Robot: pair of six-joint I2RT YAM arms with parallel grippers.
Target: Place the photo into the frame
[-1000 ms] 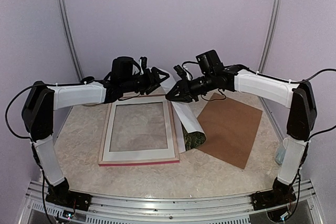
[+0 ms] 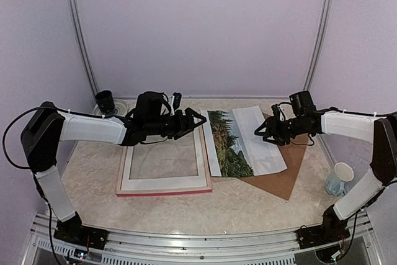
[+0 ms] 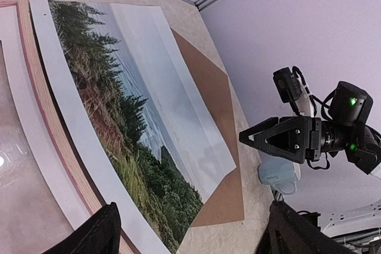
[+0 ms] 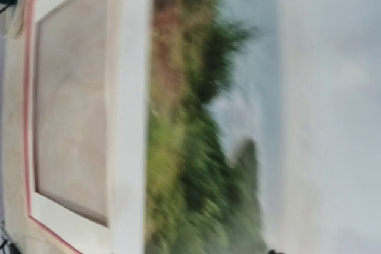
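Observation:
The photo (image 2: 232, 144), a coast scene with white borders, lies flat, image up, between the frame and the brown board. Its left edge runs along the right side of the empty frame (image 2: 164, 185), which shows a white mat and pink outer edge. My left gripper (image 2: 197, 123) hovers near the frame's upper right corner and the photo's left edge, fingers apart and empty. Over the photo's right part hangs my right gripper (image 2: 263, 134), open with nothing held. In the left wrist view the photo (image 3: 140, 117) shows almost whole.
A brown board (image 2: 282, 181) lies partly beneath the photo. At the right stands a light blue mug (image 2: 339, 179), and a dark cup (image 2: 105, 102) is at the back left. Bare table spans the front.
The photo was curled up between both grippers; it has been let go and now lies flat, partly over the board. My right arm has swung right; the left gripper has lowered.

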